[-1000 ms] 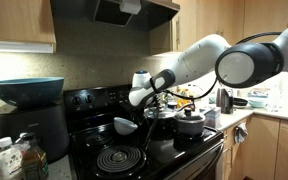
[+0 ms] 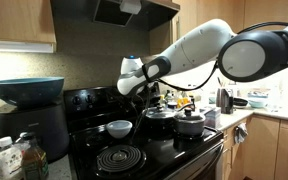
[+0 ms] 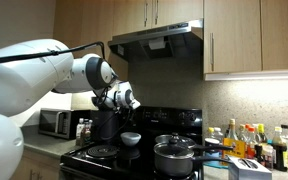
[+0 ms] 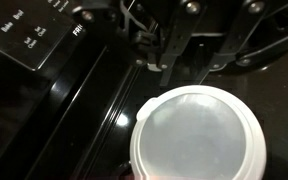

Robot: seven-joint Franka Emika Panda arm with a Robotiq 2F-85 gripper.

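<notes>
A white bowl rests level on the back part of the black stovetop, behind the left front burner. The wrist view shows the bowl from above, with a pale rim and an empty-looking grey inside. My gripper is over the stove, just beyond the bowl's rim in that view. Its dark fingers appear apart, with nothing visible between them, and the bowl is free of them. In exterior view 2 the bowl stands below the arm's end.
A lidded pot and another pot occupy the stove's right side. The stove's control panel rises behind the bowl. Overhead hangs the range hood. A large blue bowl sits on a dark appliance at left.
The bowl was tilted up near my gripper a second ago; now it sits flat and slightly left. The gripper has come away from it, rising and moving left.
</notes>
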